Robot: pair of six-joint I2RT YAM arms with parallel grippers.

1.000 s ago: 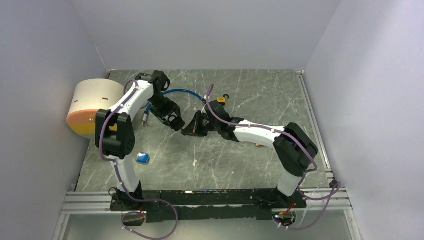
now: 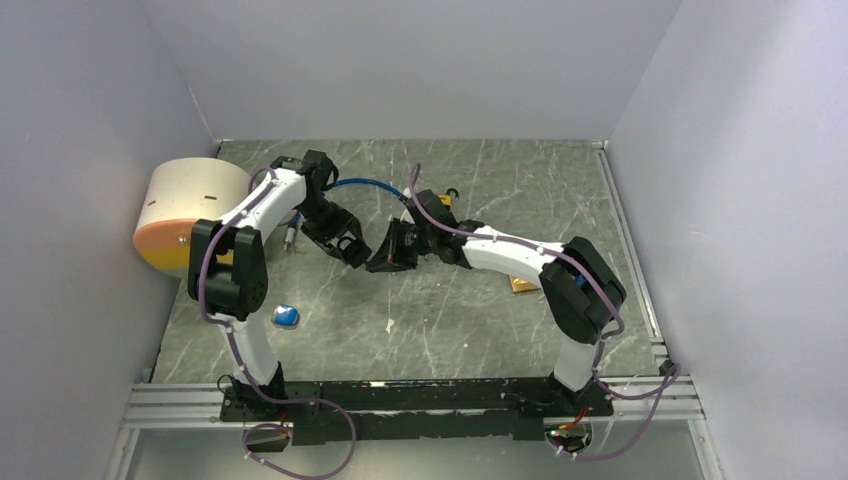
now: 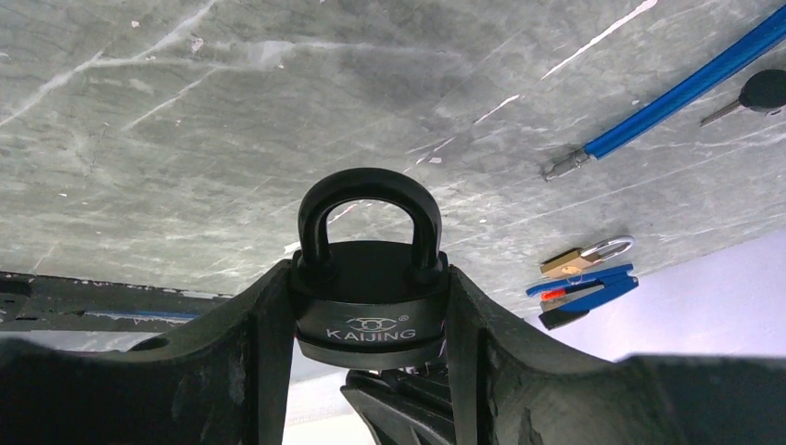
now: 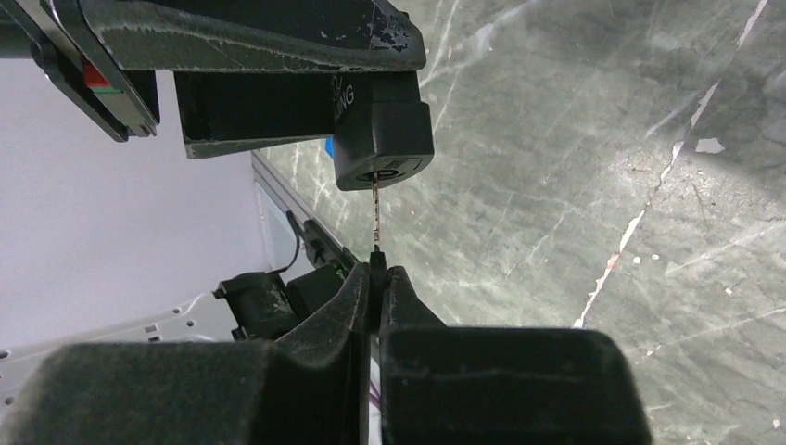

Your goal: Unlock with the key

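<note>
A black KAIJING padlock (image 3: 369, 301) is clamped between the fingers of my left gripper, shackle pointing away from the wrist. In the top view both grippers meet left of centre, above the table. My right gripper is shut on a black-headed key (image 4: 376, 264). The key's thin blade points at the keyhole in the underside of the padlock (image 4: 382, 139), its tip at or inside the hole; the depth is hard to tell.
On the marble table (image 2: 430, 330) lie a blue tube (image 3: 677, 93), another key (image 3: 760, 91), a brass padlock (image 3: 565, 264) and a small blue object (image 2: 286, 315). A cream cylinder (image 2: 185, 200) stands at the left. The front middle is clear.
My right arm has shifted slightly; its elbow sits a little further left and higher in the top view. The left arm has moved very slightly, the padlock still in its fingers.
</note>
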